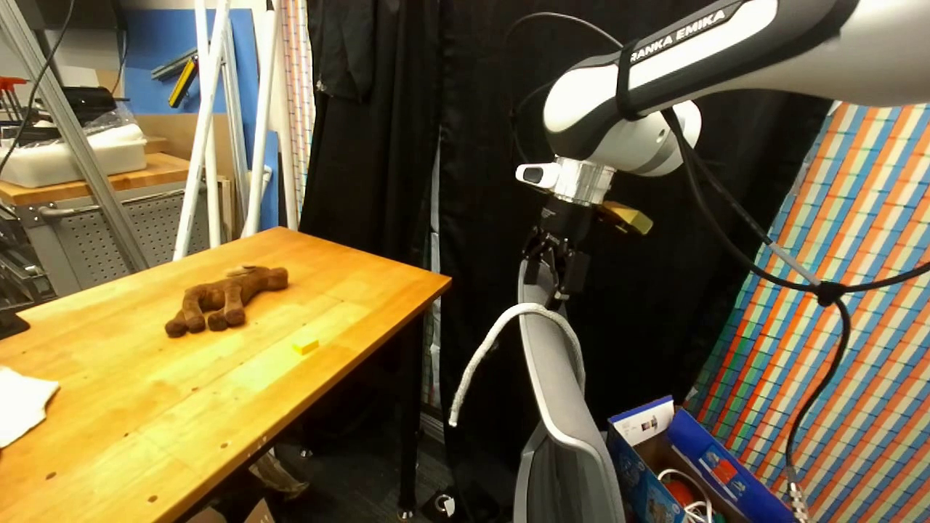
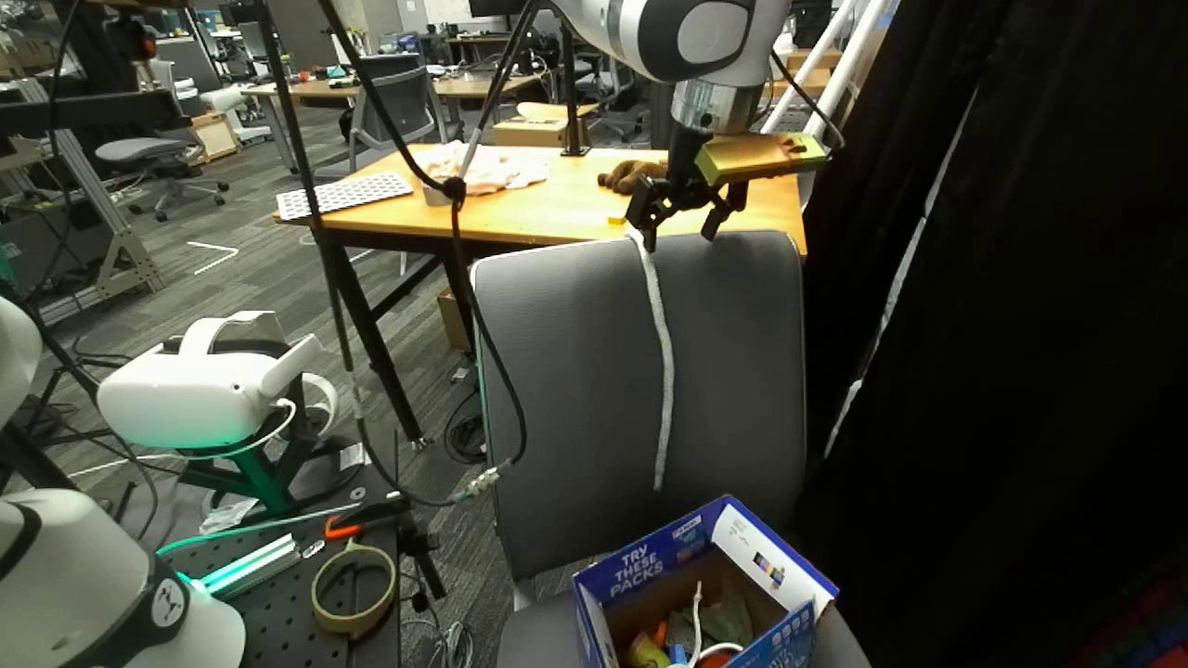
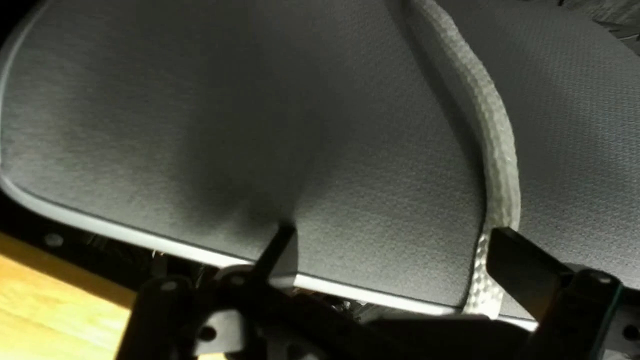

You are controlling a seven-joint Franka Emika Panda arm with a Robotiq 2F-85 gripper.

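Note:
A white braided rope [image 2: 665,367] is draped over the top of a grey chair back [image 2: 557,367]. One end of it hangs down the front face; in exterior view 1 the other part of the rope [image 1: 482,356] hangs free on the table side. My gripper [image 2: 679,237] is at the chair's top edge, pointing down with its fingers apart. In the wrist view, the right finger [image 3: 525,267] overlaps the rope near the edge, while the left finger [image 3: 282,255] stands well away from it. Whether the right finger presses on the rope, I cannot tell.
Behind the chair is a wooden table [image 1: 375,288] with a brown plush animal [image 1: 233,296] and a yellow block [image 1: 305,346]. A blue open box [image 2: 713,529] holding assorted items sits on the chair seat. Black curtains hang close by.

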